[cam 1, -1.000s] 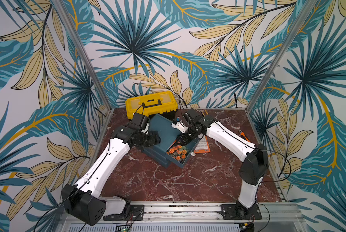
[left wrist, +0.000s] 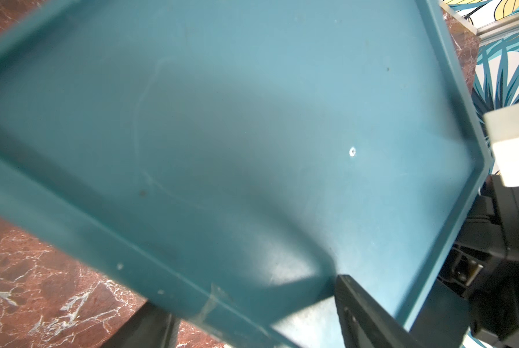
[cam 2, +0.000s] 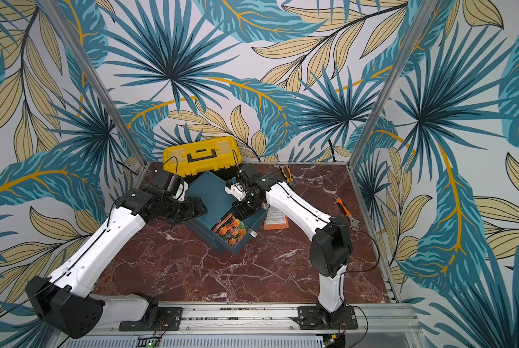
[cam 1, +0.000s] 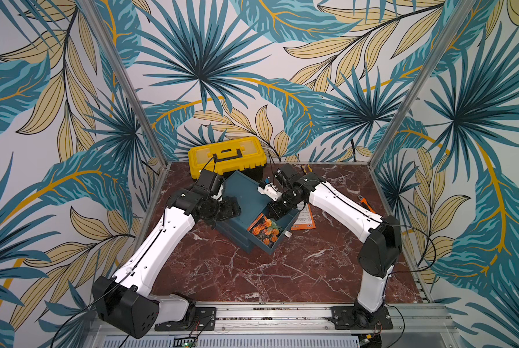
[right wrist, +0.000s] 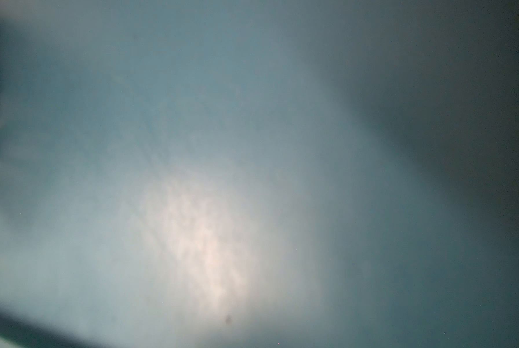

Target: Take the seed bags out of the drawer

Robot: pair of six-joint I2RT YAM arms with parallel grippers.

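Note:
A blue-grey drawer unit (cam 1: 242, 194) stands at an angle mid-table, its drawer (cam 1: 295, 220) pulled out toward the front right. Inside the drawer lies a seed bag (cam 1: 265, 230) with orange flowers, partly covered by my right arm. A second, white-and-orange bag (cam 1: 304, 219) rests on the table, right of the drawer. My right gripper (cam 1: 272, 213) is shut at the flowered bag's upper edge; no grip on it shows. At the unit's left edge my left gripper is part open, one finger (left wrist: 361, 310) over the top, the other outside the rim.
Behind the unit sits a yellow toolbox (cam 1: 227, 155). An orange-handled tool (cam 2: 341, 204) lies at the table's right side, and pliers (cam 2: 286, 174) at the back. The front of the marble table (cam 1: 242, 278) is clear. Only blurred blue surface fills the right wrist view.
The flowered bag has shifted slightly inside the drawer, and more of its orange left border now shows. My right gripper has moved a little; the left arm looks almost unchanged.

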